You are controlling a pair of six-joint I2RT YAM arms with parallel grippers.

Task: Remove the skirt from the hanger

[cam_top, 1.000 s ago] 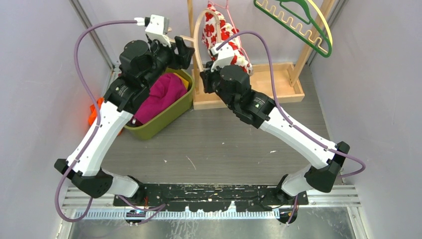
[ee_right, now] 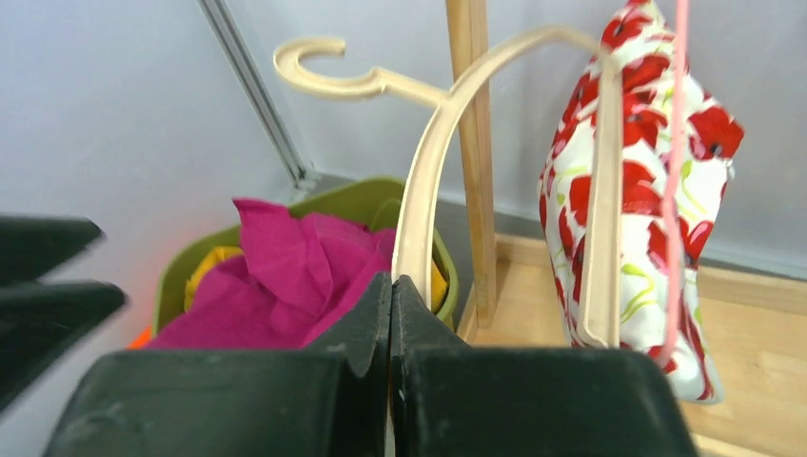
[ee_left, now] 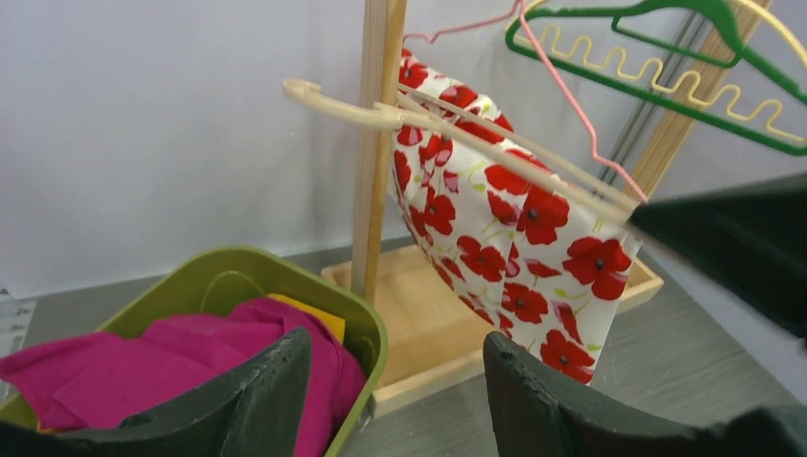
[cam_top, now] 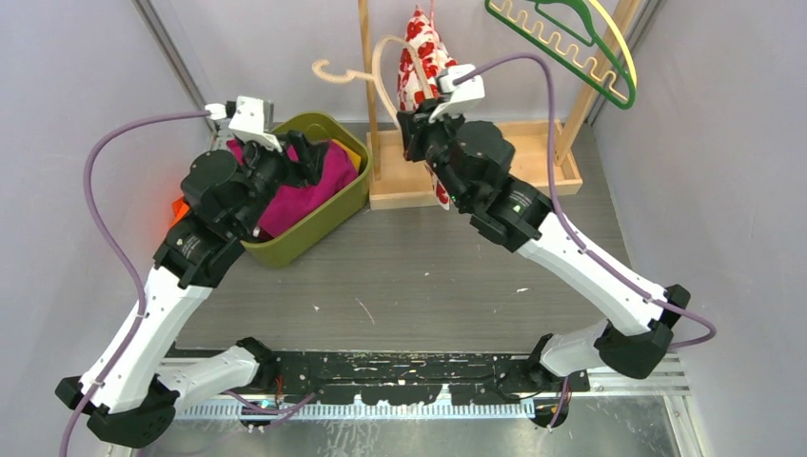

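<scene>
A beige hanger is gripped at one end of its curved body by my right gripper, whose fingers are closed around it. Its hook points left, close to the wooden post. The white skirt with red flowers hangs just behind the beige hanger, beside a pink hanger; whether the cloth is still attached to either one cannot be told. Over the green tub, left of the hanger's hook, my left gripper has its fingers apart and nothing between them.
The olive-green tub with magenta cloth stands at the left. A wooden rack with upright posts is at the back. Green and yellow hangers hang at the upper right. The front floor is clear.
My left gripper has drawn back left, away from the beige hanger. The right gripper, with the hanger, has shifted slightly to the right, and the skirt has swung to hang narrower.
</scene>
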